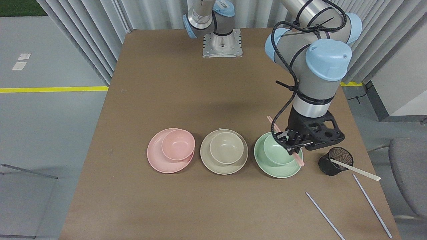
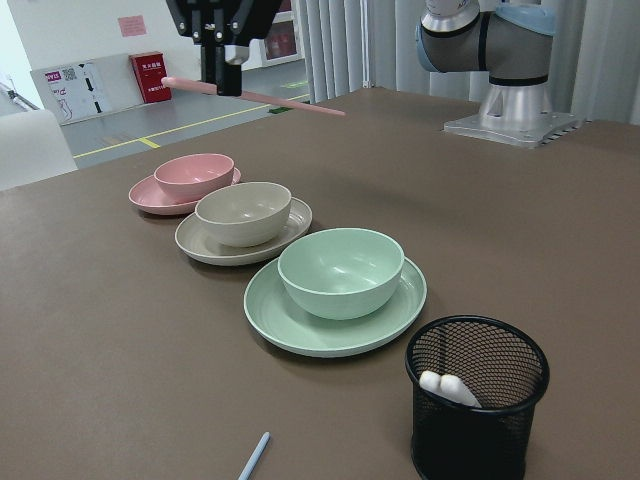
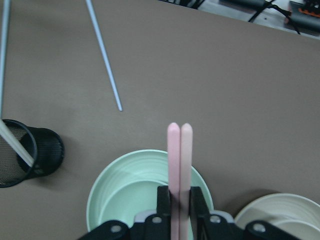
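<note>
My gripper is shut on a pair of pink chopsticks (image 2: 300, 105) (image 3: 185, 145), held level above the green bowl (image 1: 279, 148) and green plate (image 2: 280, 322). In the front view the gripper hides part of the green bowl. A beige bowl (image 1: 226, 148) on its plate sits in the middle, and a pink bowl (image 1: 178, 144) on its plate to the left. Right of the green plate stands a black mesh cup (image 1: 329, 165) with white chopsticks (image 1: 362, 172) leaning out of it.
Two pale blue sticks (image 1: 372, 206) lie on the right front of the table. My own arm's (image 1: 222, 48) base stands at the back. The table's front left and back left are clear.
</note>
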